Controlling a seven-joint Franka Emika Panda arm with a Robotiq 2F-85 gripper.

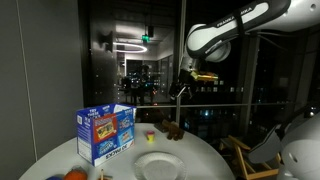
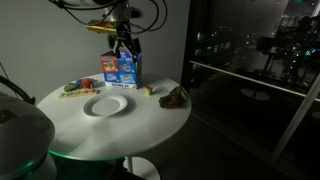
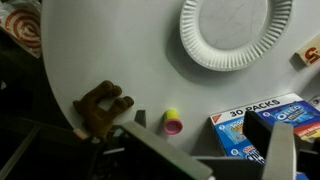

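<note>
High above the round white table, my gripper (image 1: 181, 92) hangs open, with nothing between its fingers. In the wrist view the fingers (image 3: 165, 152) show at the bottom edge, spread wide. A white paper plate (image 1: 159, 166) lies on the table, empty. A small yellow and pink cup (image 3: 172, 122) stands on the table away from the plate. Farther toward the edge sits a brown plush toy (image 3: 101, 108). A blue and red snack box (image 1: 105, 134) stands upright on the tabletop.
Several small colourful items (image 2: 80, 86) lie on a wooden tray (image 2: 72, 95) beside the box. The white table (image 2: 150, 125) is bare on its near side. Dark windows and a wooden chair (image 1: 250, 155) stand beyond the table.
</note>
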